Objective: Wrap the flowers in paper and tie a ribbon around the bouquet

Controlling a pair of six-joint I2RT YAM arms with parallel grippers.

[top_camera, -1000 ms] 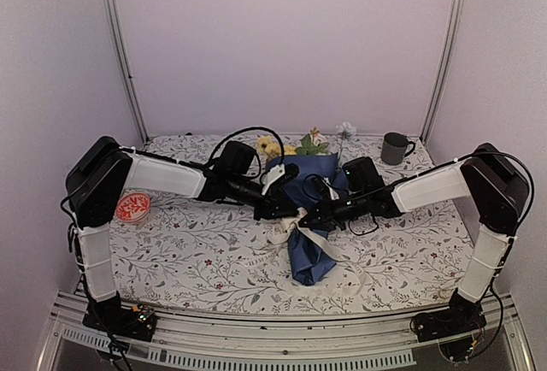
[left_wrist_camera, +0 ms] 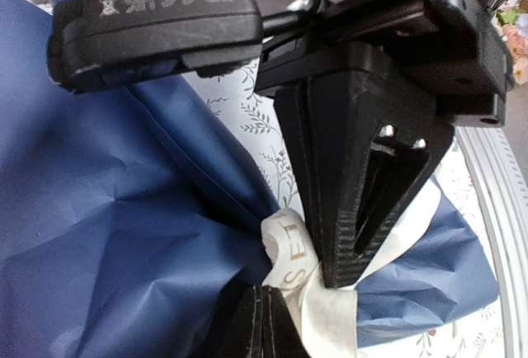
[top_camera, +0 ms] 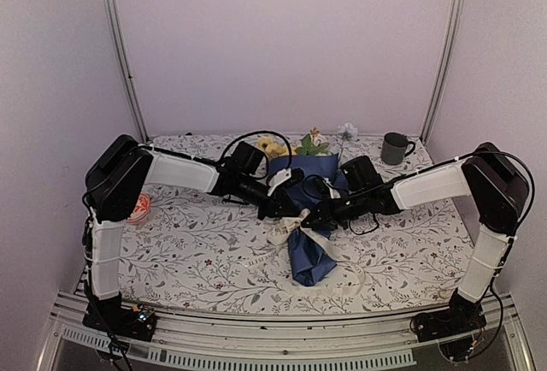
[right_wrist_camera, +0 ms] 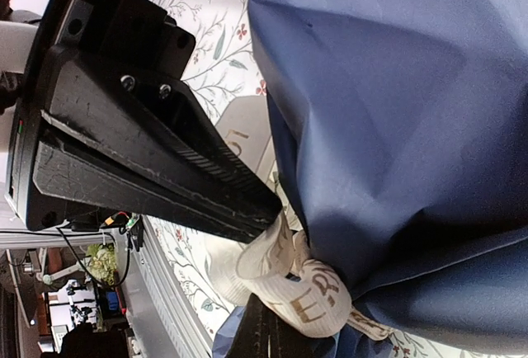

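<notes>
The bouquet's blue wrapping paper [top_camera: 309, 256] narrows at the middle, where a cream ribbon with lettering [top_camera: 280, 232] gathers around it. My left gripper is shut, with no ribbon visible between its fingers; its tip touches or nearly touches the ribbon loop. From the right, my right gripper is shut at the ribbon [right_wrist_camera: 313, 304], which folds right at its fingertips and appears pinched there. Yellow flowers [top_camera: 272, 147] and a white flower [top_camera: 347, 131] show beyond the paper. Loose ribbon ends lie to both sides; the knot's inside is hidden.
A dark grey mug [top_camera: 396, 148] stands at the back right. At the left, a round red and white object [top_camera: 140, 209] sits partly behind the left arm. The patterned table front is clear apart from the pale ribbon ends.
The left arm has shifted slightly to the right, its forearm now covering part of the red object. The right arm, paper and ribbon look almost unchanged.
</notes>
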